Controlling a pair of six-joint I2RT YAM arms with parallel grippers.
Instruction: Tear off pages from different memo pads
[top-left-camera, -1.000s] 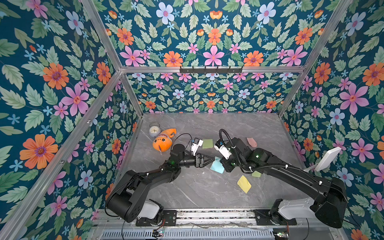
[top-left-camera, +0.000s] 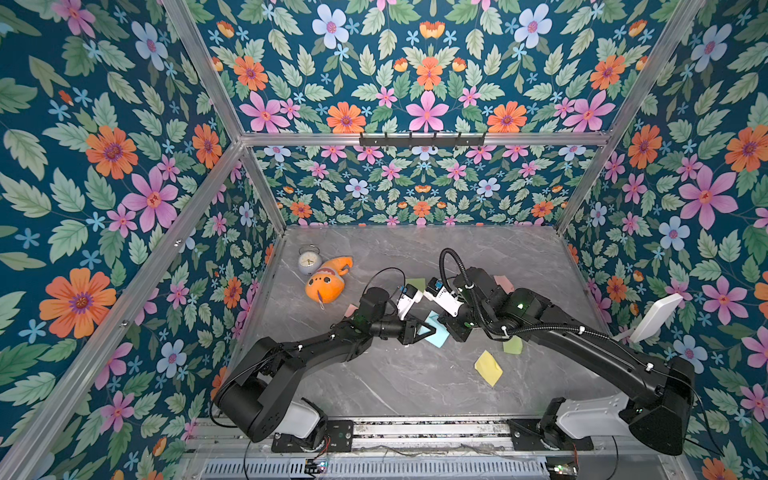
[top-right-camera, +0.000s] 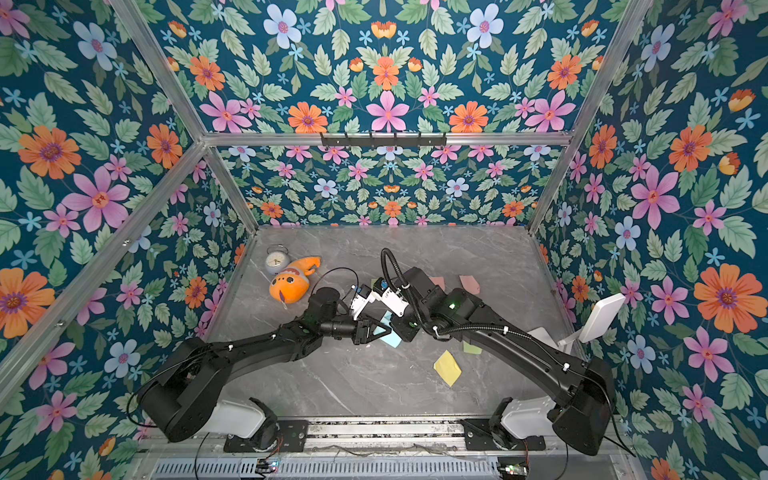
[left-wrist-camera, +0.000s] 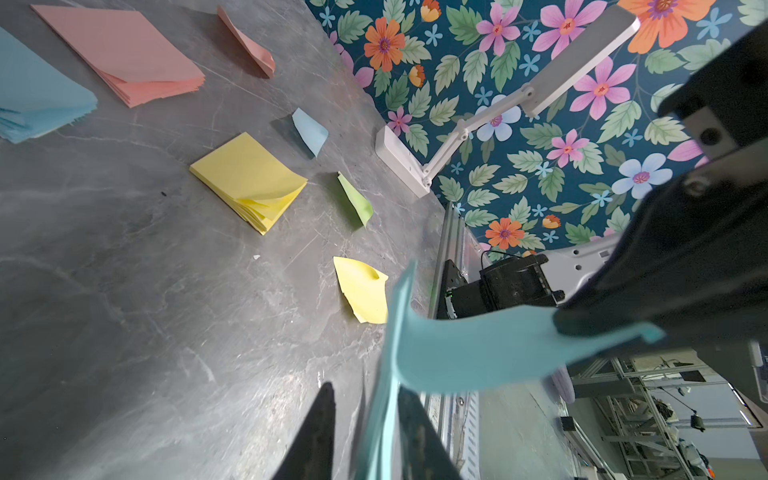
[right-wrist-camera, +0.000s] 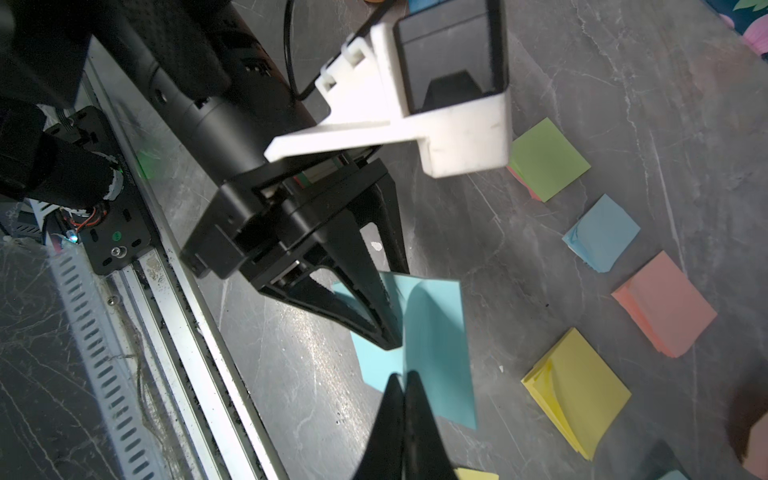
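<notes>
A light blue sheet (right-wrist-camera: 438, 376) hangs upright between my grippers in the right wrist view. My right gripper is shut on it. The fingertips of my left gripper reach against the sheet's left part; whether they close on it is unclear. In the left wrist view the sheet (left-wrist-camera: 496, 344) is curled close to the camera. On the table lie a yellow pad (right-wrist-camera: 576, 392), a pink pad (right-wrist-camera: 664, 304), a blue pad (right-wrist-camera: 600, 233) and a green pad (right-wrist-camera: 549, 160).
Loose yellow (left-wrist-camera: 360, 288), green (left-wrist-camera: 354, 197), blue and pink pages lie at the right. An orange plush toy (top-left-camera: 324, 284) and a clock (top-left-camera: 309, 258) stand back left. A white lamp (top-left-camera: 656, 316) stands at the right.
Over the last second my left gripper has moved right and slightly down in the top left view, to the blue sheet at my right gripper. The right arm shifted slightly.
</notes>
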